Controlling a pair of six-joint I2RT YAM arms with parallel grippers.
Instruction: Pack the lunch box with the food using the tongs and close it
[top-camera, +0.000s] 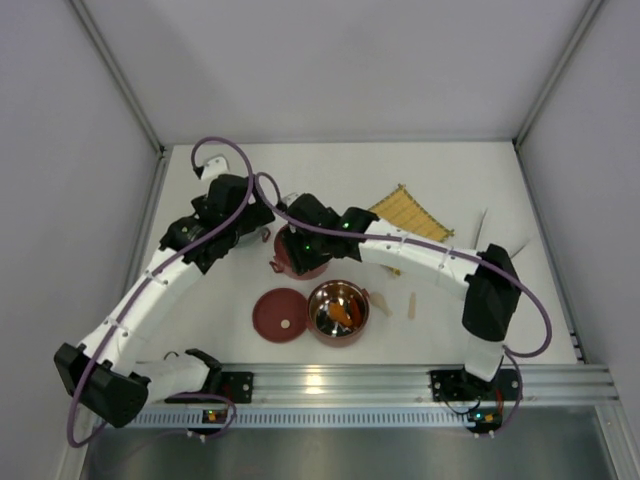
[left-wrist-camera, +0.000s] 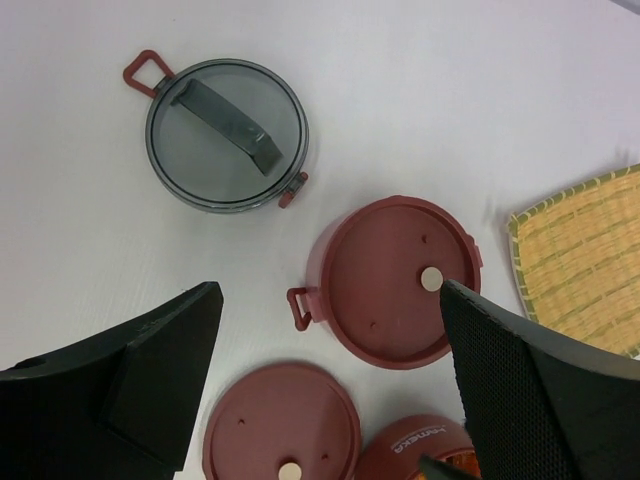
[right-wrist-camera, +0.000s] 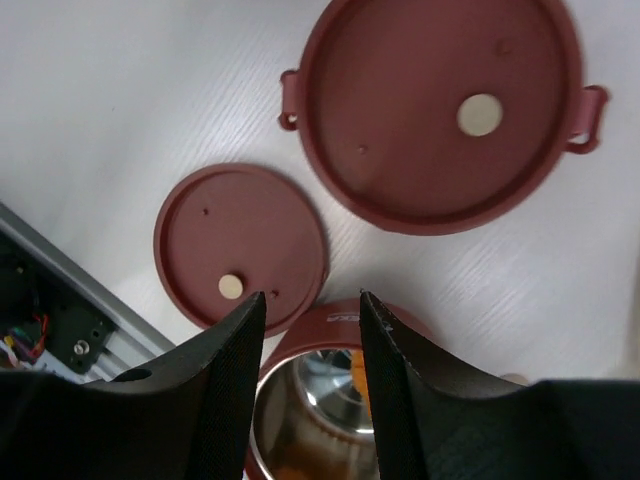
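A red lidded container with side handles stands mid-table, under my right gripper (top-camera: 300, 250); it fills the upper right of the right wrist view. An open red pot (top-camera: 338, 330) holding orange food stands below it, beside a loose red lid (top-camera: 275, 315). A glass-lidded container (left-wrist-camera: 210, 160) with red clips lies at upper left, partly hidden in the top view beneath my left gripper. Both grippers are open, with nothing between their fingers, raised over the table.
A woven mat (top-camera: 410, 210) lies behind the right arm. A light wooden utensil (top-camera: 378, 301), a short pale stick (top-camera: 411, 306) and thin utensils (top-camera: 515, 247) lie to the right. The table's far strip is clear.
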